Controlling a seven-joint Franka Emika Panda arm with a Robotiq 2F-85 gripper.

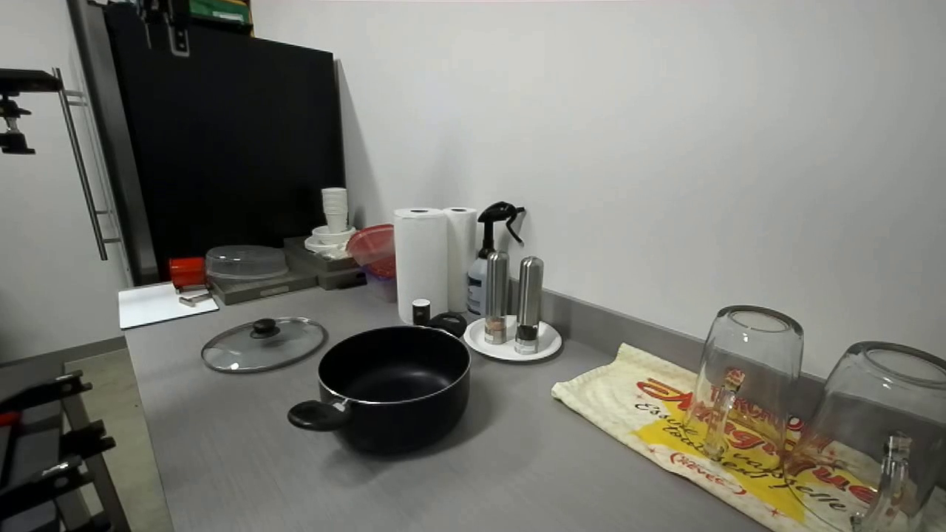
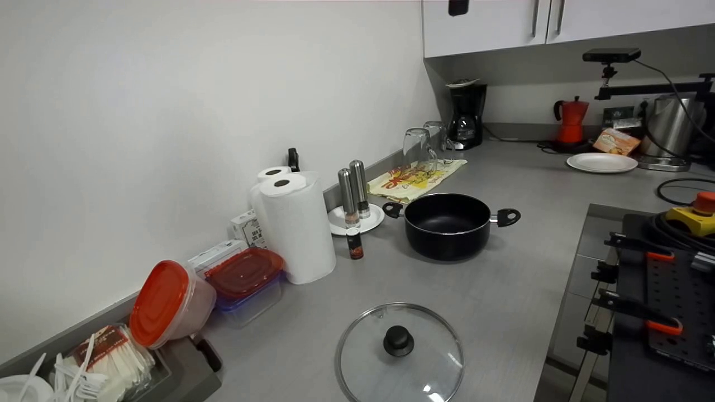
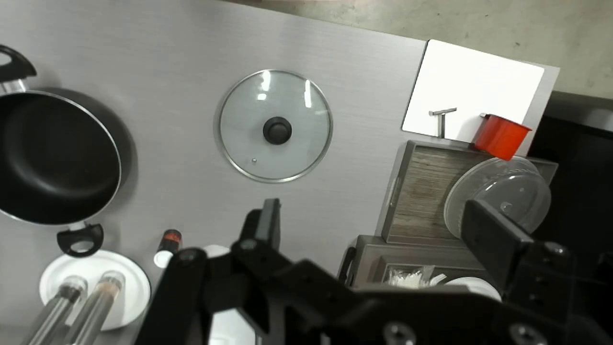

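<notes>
High above the counter, my gripper is open, its two fingers wide apart and nothing between them. Only part of it shows at the top left of exterior view 1. A round glass lid (image 3: 304, 135) with a black knob (image 3: 277, 130) lies flat on the counter, well below the gripper. The black two-handled pot (image 2: 447, 231) stands upright and uncovered, apart from the lid. Its inside (image 1: 395, 368) looks empty.
Pepper mills (image 1: 529, 297) on a white plate (image 2: 375, 221), a small spice jar (image 2: 354, 244) and paper towel rolls (image 2: 295, 228) stand by the wall. A red cup (image 3: 501, 137) lies beside a white board (image 3: 471, 86). Glass mugs (image 1: 749, 381) rest on a cloth (image 1: 621, 390).
</notes>
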